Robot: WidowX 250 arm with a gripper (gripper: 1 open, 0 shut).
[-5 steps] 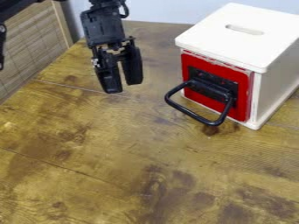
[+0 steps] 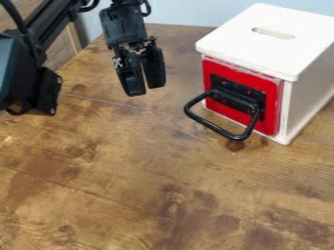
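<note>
My black gripper point(image 2: 140, 73) hangs above the wooden table in the upper left, left of a white box point(image 2: 274, 39) with a red front panel point(image 2: 271, 98). A black handle point(image 2: 216, 124) sticks out from a dark plate on that panel, apart from my gripper. The two fingertips point down and look separated, with nothing visible between them.
The wooden table point(image 2: 156, 195) is clear across the front and middle. The dark arm fills the upper left. A pale wall shows behind the table's back edge.
Since a second ago the gripper has risen slightly and shifted a little right, and more of the arm has come into view at the left. The box and handle look unchanged.
</note>
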